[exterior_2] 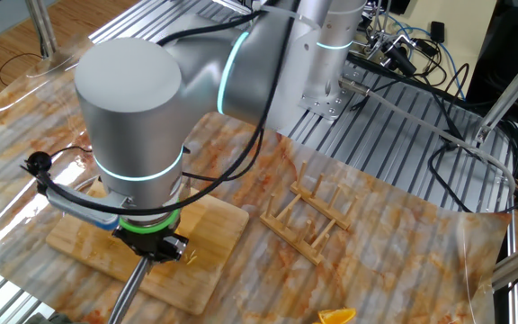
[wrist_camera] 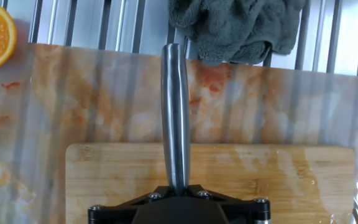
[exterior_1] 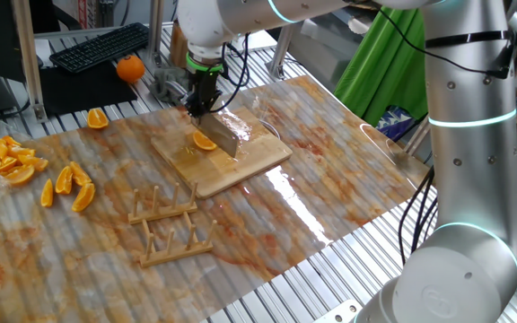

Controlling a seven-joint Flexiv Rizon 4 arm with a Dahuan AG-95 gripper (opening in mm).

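Note:
A cleaver-like knife is held in my gripper (exterior_1: 201, 108), its broad blade (exterior_1: 223, 136) angled down over the wooden cutting board (exterior_1: 196, 179). In the wrist view the knife's steel handle (wrist_camera: 174, 118) juts out from the black gripper, which is shut on it. An orange piece (exterior_1: 204, 141) sits on the board against the near side of the blade; whether the edge touches the wood cannot be made out. From the other side, the handle (exterior_2: 131, 288) slants down from the gripper (exterior_2: 147, 257), and the blade is hidden.
Near the board stands a wooden peg rack (exterior_1: 176, 254). Cut orange wedges (exterior_1: 64, 179) and a heap of orange pieces (exterior_1: 7, 161) lie to the left. A whole orange (exterior_1: 130, 69) is at the back. A grey cloth (wrist_camera: 238, 28) lies beyond the board.

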